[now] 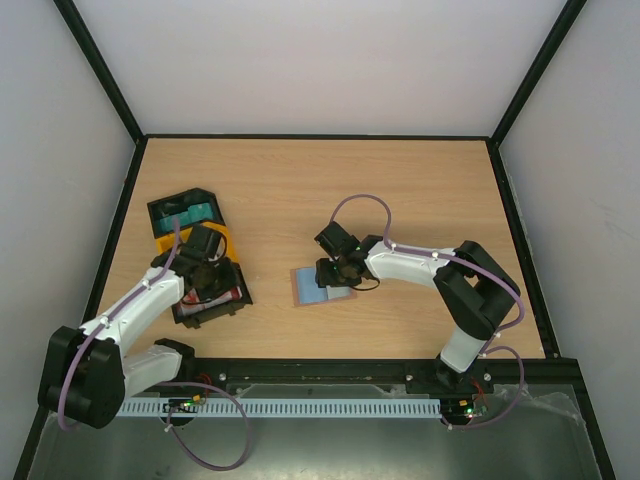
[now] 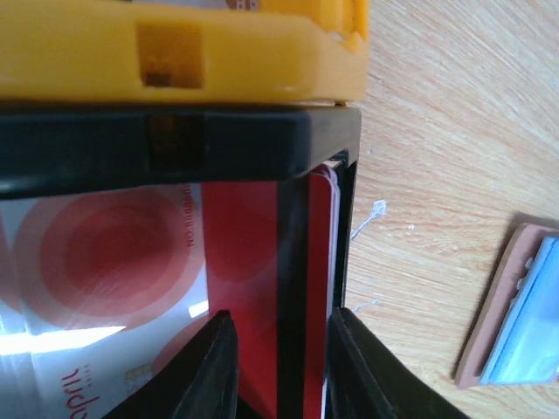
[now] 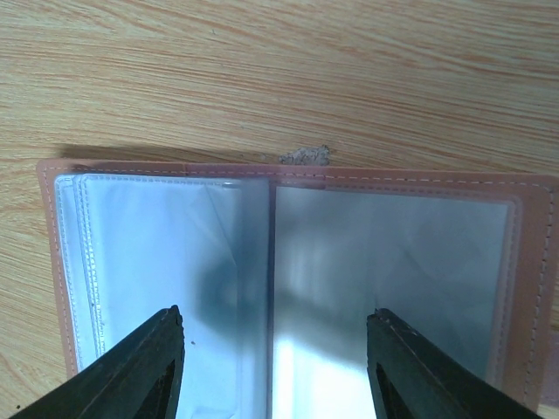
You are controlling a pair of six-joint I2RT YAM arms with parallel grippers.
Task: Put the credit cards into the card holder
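Observation:
Red and white cards point(image 2: 105, 262) stand in the black front bin at the table's left. My left gripper is part open over that bin's right end. In the left wrist view its fingers straddle a red card point(image 2: 319, 288) and the dark strip across it; whether the pads touch it cannot be told. The card holder point(image 3: 279, 175) lies spread on the table, brown with stitched edges, a light blue pocket point(image 3: 157, 262) on the left and a clear pocket point(image 3: 393, 262) on the right. Above it, my right gripper stands open, nothing between its fingers.
A yellow bin point(image 2: 218, 52) sits directly behind the black one, and a further black bin point(image 1: 185, 207) with green contents is at the back. Bare wood point(image 1: 265, 240) separates the bins from the holder. The table's far half is clear except for the bins at its left.

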